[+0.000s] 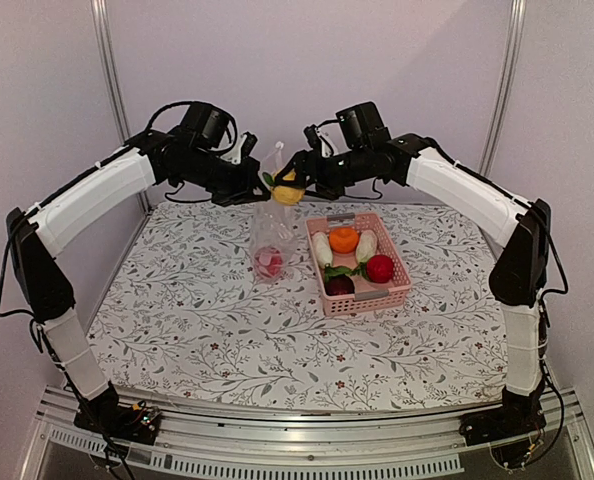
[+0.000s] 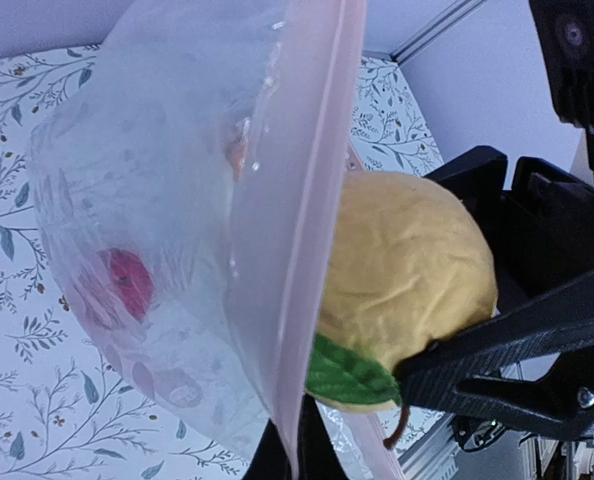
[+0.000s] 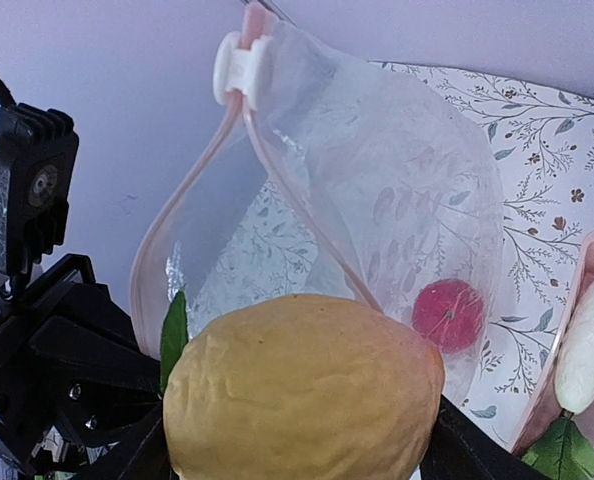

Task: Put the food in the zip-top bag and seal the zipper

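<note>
A clear zip top bag (image 1: 272, 235) hangs with its mouth up, a pink-red item (image 3: 448, 315) low inside it. My left gripper is shut on the bag's rim, which runs up from between its fingertips. Held by my right gripper (image 1: 295, 176), a round yellow fruit (image 2: 407, 275) with a green leaf (image 2: 352, 375) is right at the bag's mouth. In the right wrist view the yellow fruit (image 3: 302, 390) covers part of the opening and most of that gripper's fingers. A white slider (image 3: 243, 70) sits at one end of the zipper, which stands parted.
To the right of the bag, a pink basket (image 1: 362, 300) holds an orange item (image 1: 343, 240), a red one (image 1: 380, 268), a dark one (image 1: 339, 285) and two white ones with leaves. The front of the patterned table (image 1: 277, 360) is clear.
</note>
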